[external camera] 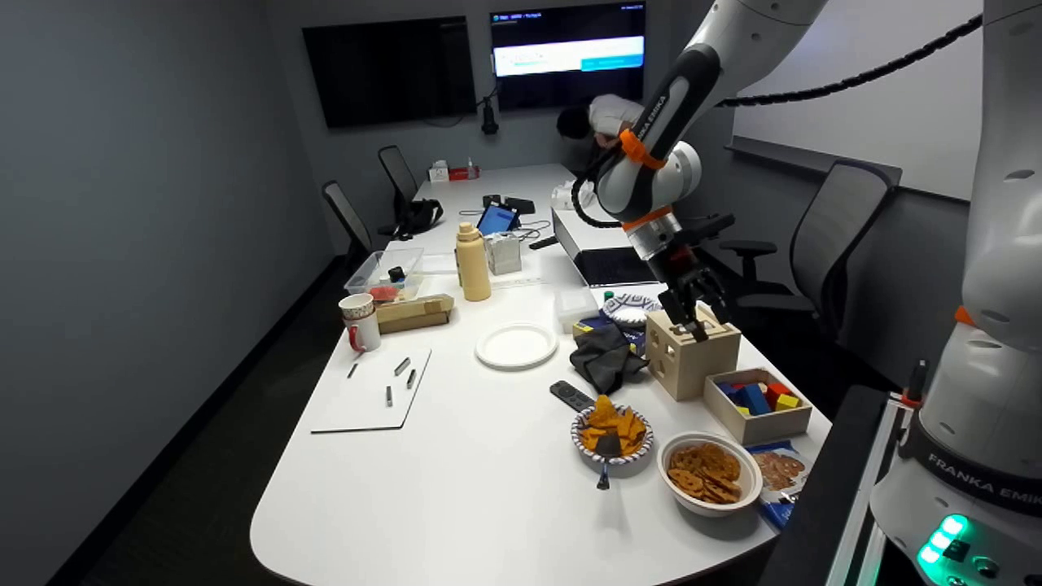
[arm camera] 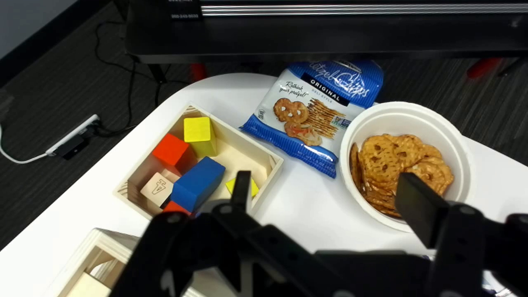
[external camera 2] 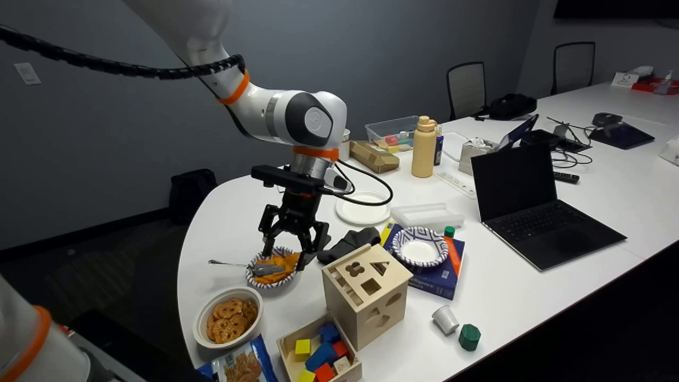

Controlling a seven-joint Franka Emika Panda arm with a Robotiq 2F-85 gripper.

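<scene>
My gripper hangs above the table with its fingers wide apart and nothing between its fingers. In exterior view 2 the gripper point(external camera 2: 285, 247) shows in front of a patterned bowl of orange chips point(external camera 2: 280, 277), on which a spatula point(external camera 2: 267, 270) rests. A white bowl of pretzel crisps point(arm camera: 467, 163) stands beside a blue pretzel bag point(arm camera: 297, 123). Left of the bag in the wrist view lies an open wooden tray point(arm camera: 242, 136) of coloured blocks. The wooden shape-sorter box point(external camera 2: 356, 312) stands close to that tray.
A dark cloth point(external camera: 607, 358), a remote point(external camera: 571, 395) and a white plate point(external camera: 517, 346) lie on the table. A patterned bowl point(external camera 2: 420, 247) sits on a blue book point(external camera 2: 439, 280). The laptop point(external camera 2: 534, 210) stands open farther back. The table's near left is clear.
</scene>
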